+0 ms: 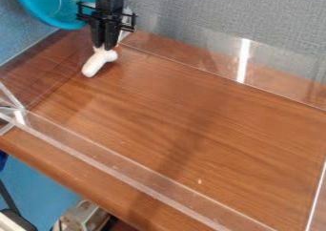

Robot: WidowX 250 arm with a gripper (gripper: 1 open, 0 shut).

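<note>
My black gripper [105,46] is at the upper left of the wooden tray, low over its back-left part. A white elongated object [94,65] hangs or rests just below the fingertips, tilted; whether the fingers are shut on it cannot be told. Behind the gripper, a teal bowl [49,4] stands at the top-left corner, partly out of frame.
The wooden surface [192,130] is clear across the middle and right. Clear plastic walls [242,61] edge it, with a grey textured wall [230,15] behind. Blue floor and some hardware lie at the lower left.
</note>
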